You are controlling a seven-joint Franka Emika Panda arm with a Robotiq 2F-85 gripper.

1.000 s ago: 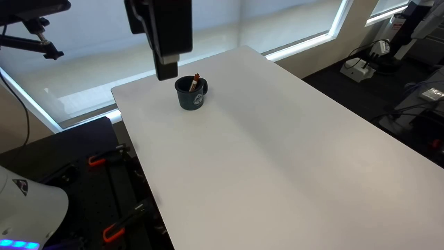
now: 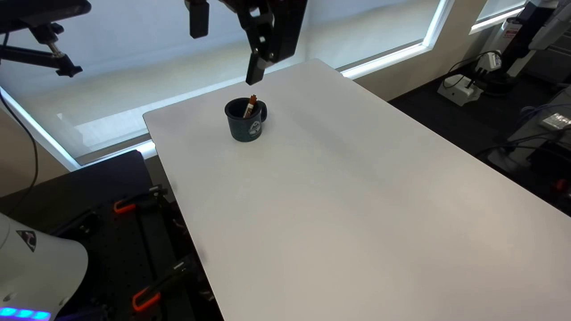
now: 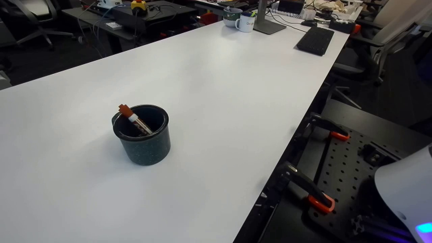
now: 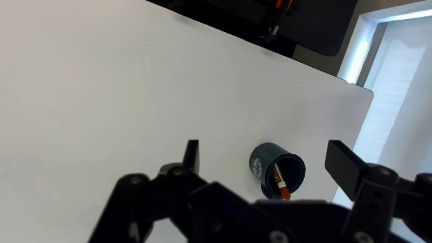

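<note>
A dark green speckled mug (image 2: 243,128) stands upright on the white table (image 2: 348,214), near its far left corner. Inside it leans a marker (image 2: 250,106) with a reddish-brown cap sticking up over the rim. In exterior view 2 the same mug (image 3: 146,149) and marker (image 3: 135,118) show clearly. My gripper is open, its two fingers far apart with nothing between them. It hangs above the table, and the mug (image 4: 268,154) appears lower down between the fingers in the wrist view. Exterior view 1 has the gripper (image 2: 227,51) at the top, above the mug.
Most of the table is bare. Orange-tipped clamps (image 2: 147,298) sit along the robot's side. A window (image 2: 374,32) borders the far edge. At the distant end stand a white mug (image 3: 245,23), a monitor stand (image 3: 267,25) and a keyboard (image 3: 316,40).
My gripper has turned and risen, so both fingers now show apart in exterior view 1, further right than before. The mug and marker have stayed put.
</note>
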